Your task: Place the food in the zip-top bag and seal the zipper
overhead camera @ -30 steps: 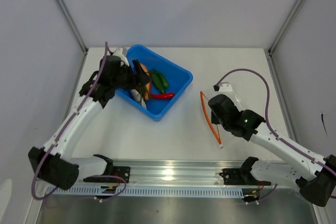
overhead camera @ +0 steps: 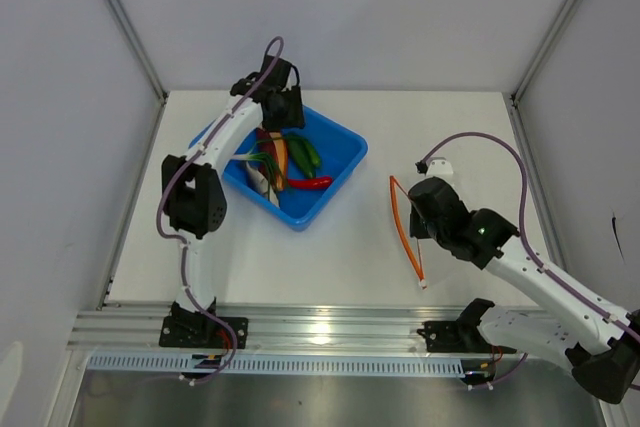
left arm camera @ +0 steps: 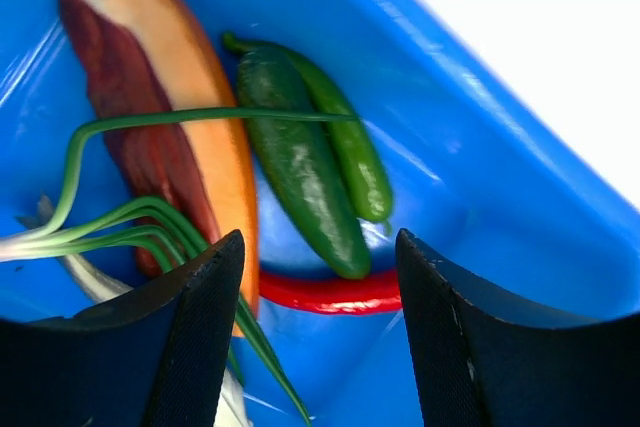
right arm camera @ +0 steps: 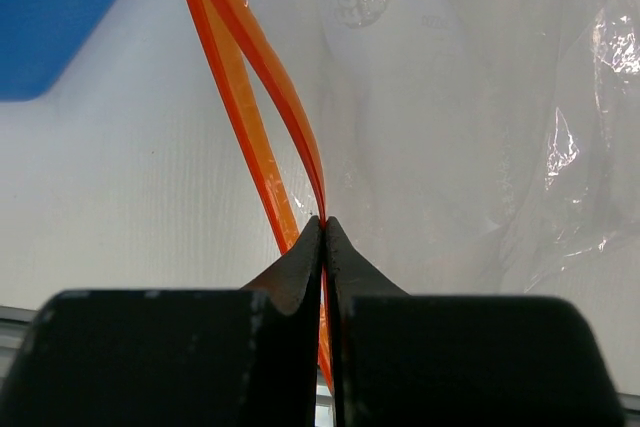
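A blue bin holds meat, green cucumber-like vegetables, a red pepper and leafy stalks. My left gripper hangs over it, part open, fingertips around the red pepper's level in its wrist view, holding nothing visible. My right gripper is shut on the orange zipper edge of the clear zip bag at the right of the table.
The white table is clear in front of the bin and between bin and bag. Walls and metal rails border it.
My left gripper has moved up toward the back of the bin, its arm swinging with it. My right gripper and the bag's edge have shifted slightly right.
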